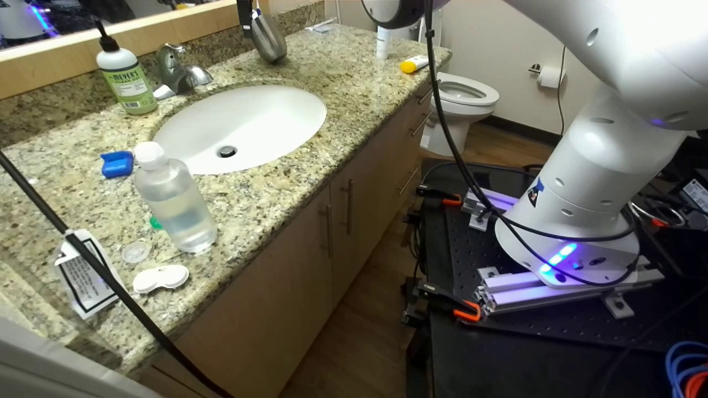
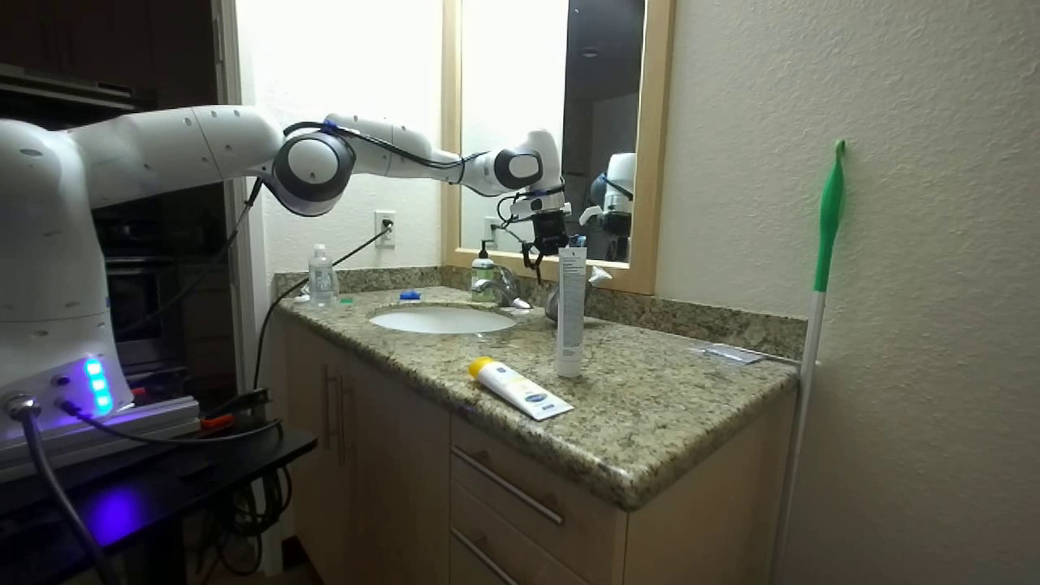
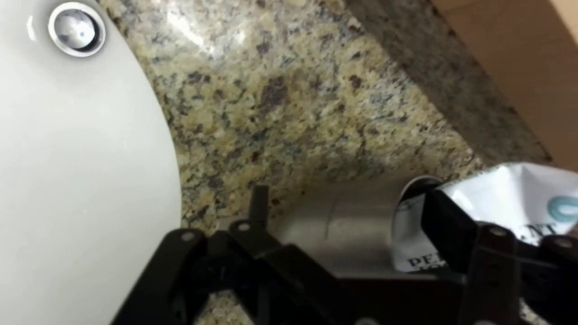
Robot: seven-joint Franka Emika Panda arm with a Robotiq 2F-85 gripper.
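Observation:
A metal cup [image 1: 269,41] leans far over on the counter behind the sink. In the wrist view the cup [image 3: 347,227] lies slantwise, with a white printed tube [image 3: 512,200] poking out of its mouth. My gripper is over the cup, its dark fingers [image 3: 260,203] well apart. One finger is near the cup's side; the other overlaps the tube at the rim, and whether it presses on it cannot be told. From the side, the gripper [image 2: 536,262] hangs down near the mirror, and the cup [image 2: 552,304] is mostly hidden behind a standing white tube [image 2: 570,317].
A yellow-capped tube [image 2: 522,388] lies near the counter's front edge. The sink [image 1: 249,129], faucet [image 1: 179,69] and soap bottle [image 1: 127,79] are to the cup's left. A clear bottle [image 1: 176,202] stands at the near end. Open counter lies right of the standing tube.

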